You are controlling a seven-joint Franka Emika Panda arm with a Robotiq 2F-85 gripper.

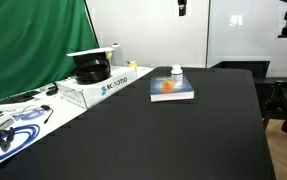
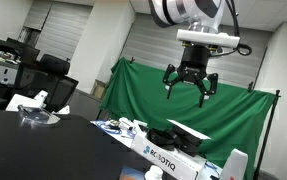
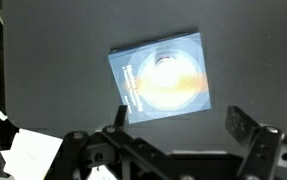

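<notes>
On the far part of the dark table lies a blue book or flat box [image 1: 186, 94] with an orange patch on its top. A small white bottle [image 1: 177, 75] stands upright on it; from above, in the wrist view, its round white top [image 3: 166, 67] shows over the cover [image 3: 188, 103]. High above the table hangs my gripper [image 2: 186, 94], its fingers wide apart with nothing between them. In exterior view 1 only its fingertips [image 1: 182, 10] show at the top edge. The wrist view has the gripper in the air over the book's near side.
A white Robotiq box [image 1: 103, 88] with a black round item [image 1: 92, 72] on it stands at the table's left back. Blue cables [image 1: 23, 136] lie at the left edge. A clear container [image 2: 38, 117] sits on the table in exterior view 2. Much of the tabletop [image 1: 133, 135] is bare.
</notes>
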